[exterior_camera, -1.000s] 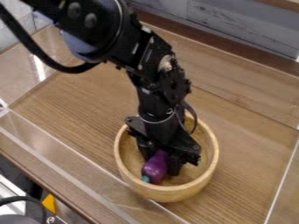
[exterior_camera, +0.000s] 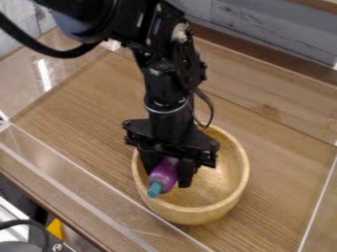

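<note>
My black gripper reaches down into a tan round bowl and is shut on a purple cylindrical object with a teal tip. The object is tilted, its tip pointing toward the front left, near the bowl's left side. The gripper body hides part of the bowl and of the object.
The wooden tabletop is clear to the left, right and behind the bowl. A pale wall runs along the back. Dark cables and other items sit off the table's front left edge.
The arm has moved slightly up and to the left, and the purple object has risen with it to the bowl's left side, showing more of its length.
</note>
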